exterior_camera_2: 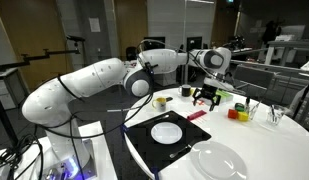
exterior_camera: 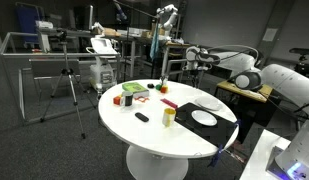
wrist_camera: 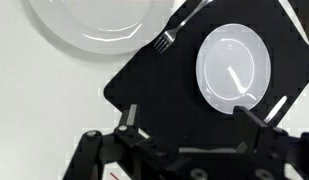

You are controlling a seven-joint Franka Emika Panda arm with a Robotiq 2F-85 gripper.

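Observation:
My open gripper looks down over a black placemat, with nothing between its fingers. In exterior view 2 the gripper [exterior_camera_2: 208,95] hangs above the far part of the round table. On the black placemat [wrist_camera: 159,98] lies a small white plate [wrist_camera: 233,67]. A fork [wrist_camera: 179,27] rests to the plate's left in the wrist view, and a knife [wrist_camera: 276,109] to its lower right. Partly cut off at the top of that view is a larger white plate [wrist_camera: 104,38], beside the mat on the white table.
A yellow cup [exterior_camera: 169,116], a red object [exterior_camera_2: 198,115], a green tray [exterior_camera: 135,88] and several small containers stand about the table [exterior_camera: 129,125]. A dark object [exterior_camera: 141,117] lies near its left edge. Bare tabletop surrounds the large plate.

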